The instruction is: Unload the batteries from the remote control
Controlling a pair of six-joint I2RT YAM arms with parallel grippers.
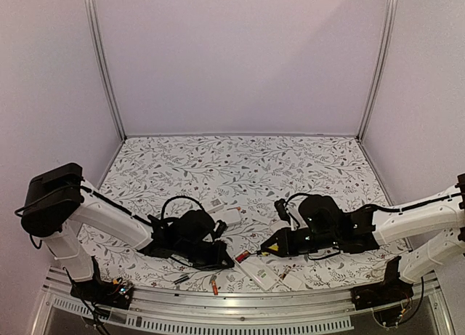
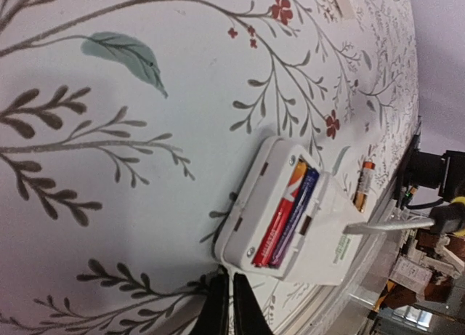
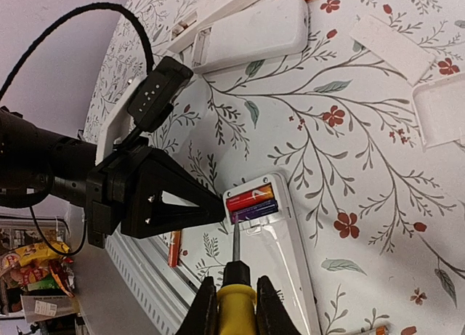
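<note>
The white remote (image 3: 276, 269) lies with its compartment open; a red-orange battery (image 3: 248, 198) and a purple battery (image 3: 254, 211) sit in it, side by side. My left gripper is shut, its tips low at the remote's end, nothing seen between them. My right gripper is shut on a yellow-handled screwdriver (image 3: 237, 302), whose thin shaft reaches down to the near side of the purple battery. In the top view the remote (image 1: 260, 275) lies between both arms.
Loose batteries (image 1: 214, 287) lie near the front edge. Other white cases (image 3: 247, 41), a cover (image 3: 385, 44) and a tray (image 3: 443, 110) lie farther back and to the side. The table's back half is clear.
</note>
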